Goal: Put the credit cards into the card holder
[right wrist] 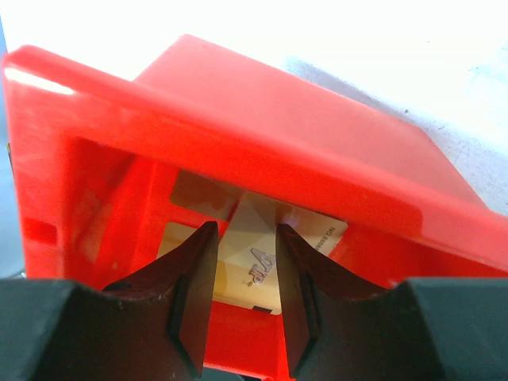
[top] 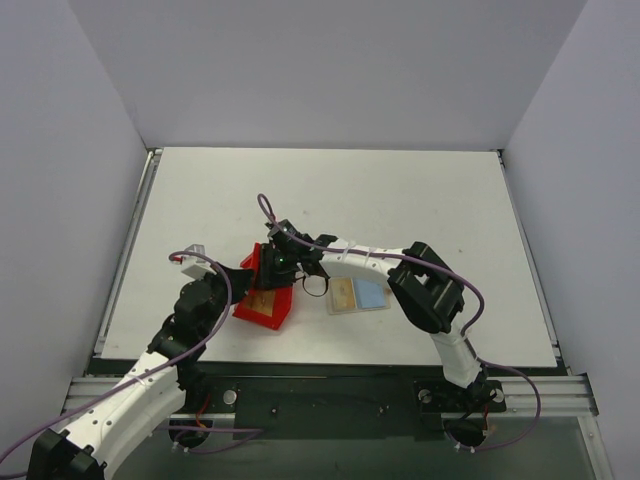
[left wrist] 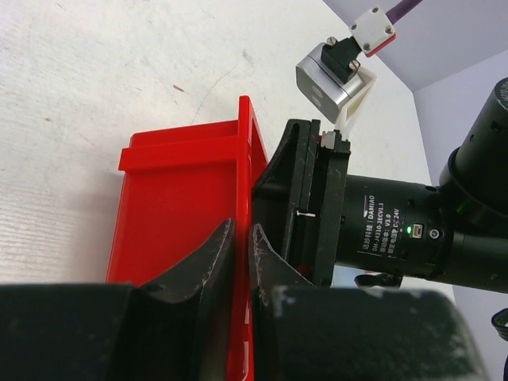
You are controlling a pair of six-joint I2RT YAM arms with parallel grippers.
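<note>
The red card holder (top: 262,314) is at the centre-left of the table. My left gripper is shut on its red wall, which runs upright between the fingers in the left wrist view. My right gripper is inside the holder, part open, its fingertips over a pale card (right wrist: 255,214). Darker and tan cards (right wrist: 198,194) lie beside that card in the holder. Whether the right fingers touch a card I cannot tell.
Two flat card-like items, one tan (top: 341,296) and one light blue (top: 369,296), lie right of the holder, partly under the right arm. The table's back and right are clear.
</note>
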